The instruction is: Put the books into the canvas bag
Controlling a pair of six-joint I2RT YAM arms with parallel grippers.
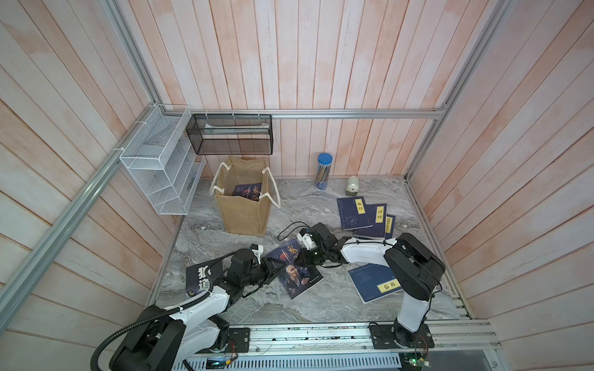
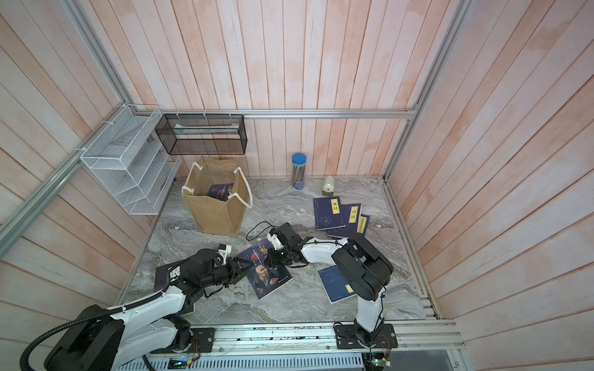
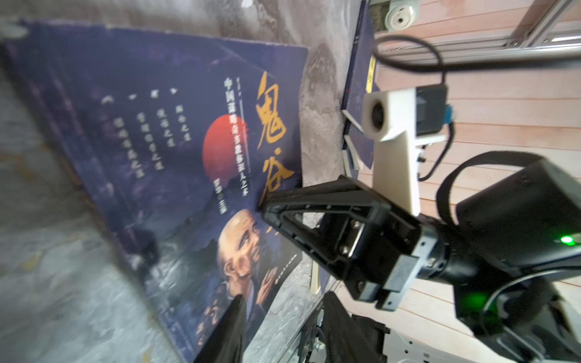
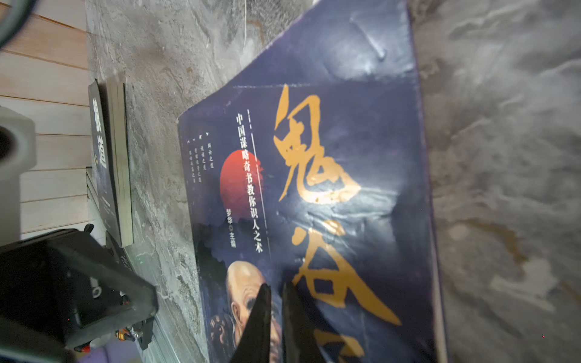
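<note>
A dark blue book (image 1: 298, 283) with gold lettering and an old man's portrait lies askew at the front middle. At its right edge is my right gripper (image 1: 300, 259), its fingers close together; in the right wrist view the fingertips (image 4: 262, 302) show against the creased cover, and the lower finger's grip is hidden. My left gripper (image 1: 281, 264) is over the book's left edge, fingers (image 3: 228, 329) apart in the left wrist view, nothing between them. The tan canvas bag (image 1: 244, 216) stands open behind, with a dark book (image 1: 247, 191) inside.
A black book (image 1: 199, 278) lies beside the left arm. Several navy books with yellow labels (image 1: 355, 213) lie at the right, one (image 1: 372, 284) near the right arm. A blue-lidded jar (image 1: 323, 171) and small pale object (image 1: 352, 185) stand at the back.
</note>
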